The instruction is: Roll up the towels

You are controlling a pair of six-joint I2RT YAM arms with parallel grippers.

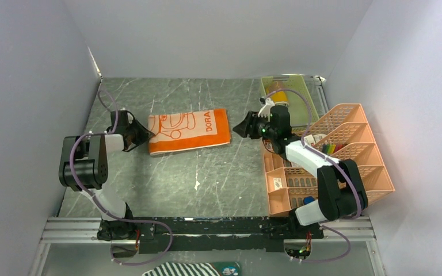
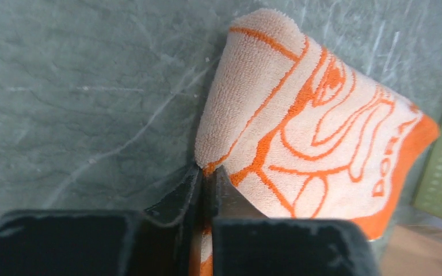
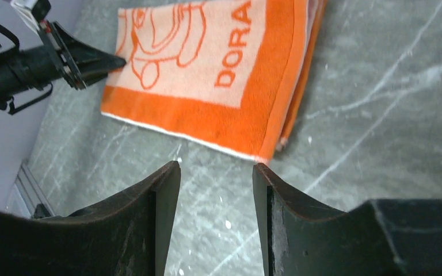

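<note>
An orange and cream towel with DORA lettering lies folded flat on the grey marble surface. My left gripper is at the towel's left end, shut on its folded edge, as the left wrist view shows. My right gripper stands apart from the towel's right end, its fingers open with nothing between them. In the right wrist view the towel's right edge shows layered folds.
A green basket with a yellow roll stands at the back right, beside a peach slotted organizer. Walls close in at both sides. The front and back of the marble surface are otherwise clear.
</note>
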